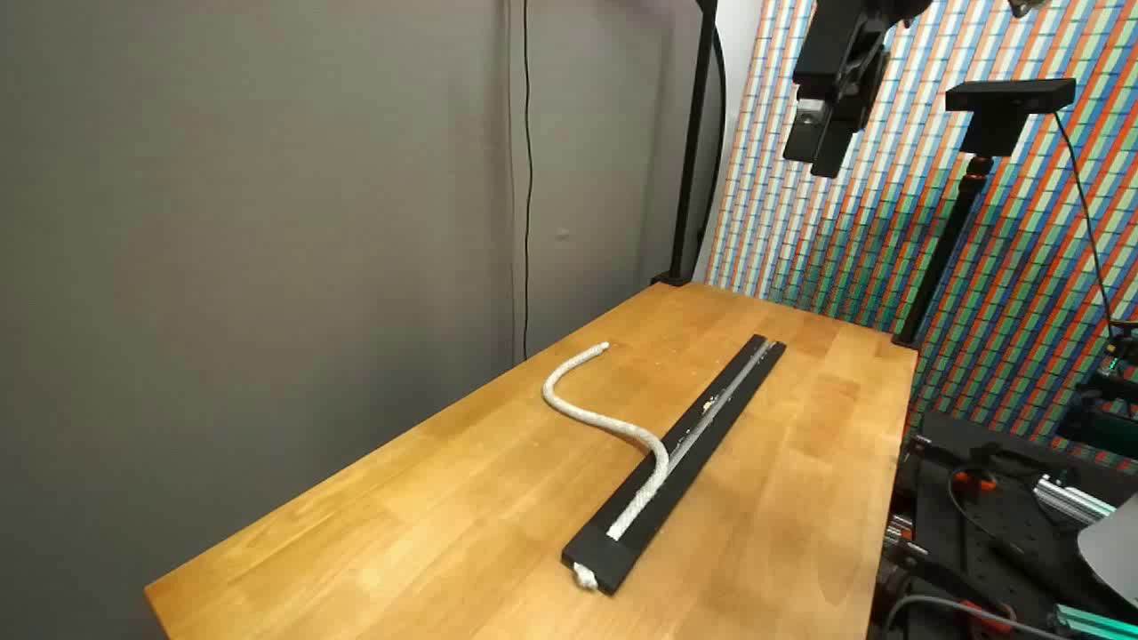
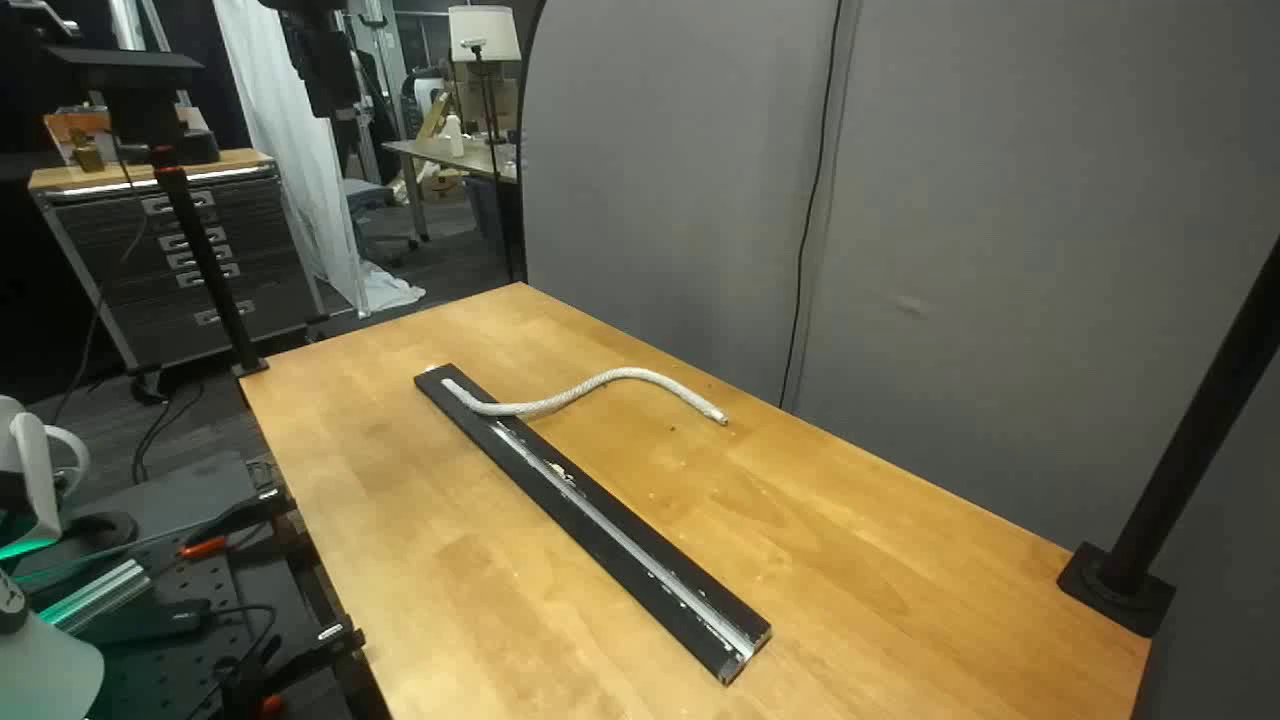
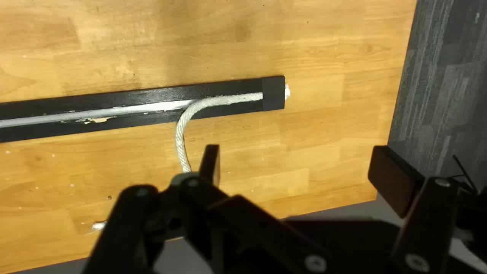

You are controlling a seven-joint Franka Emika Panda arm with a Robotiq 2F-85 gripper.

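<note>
A white braided rope has one end seated in the groove of a long black bar, under a dark cap, with a frayed tip poking out. From there it bends out of the groove and curves over the bare table to a loose end. In the second exterior view the rope leaves the bar near its far end; the rest of the pale groove is empty. High above the table is my gripper, its fingers wide apart with nothing between them. In the wrist view it hides part of the rope.
The wooden table is otherwise clear around the bar. Black posts and a camera stand rise at its edges. A grey wall runs along one long side.
</note>
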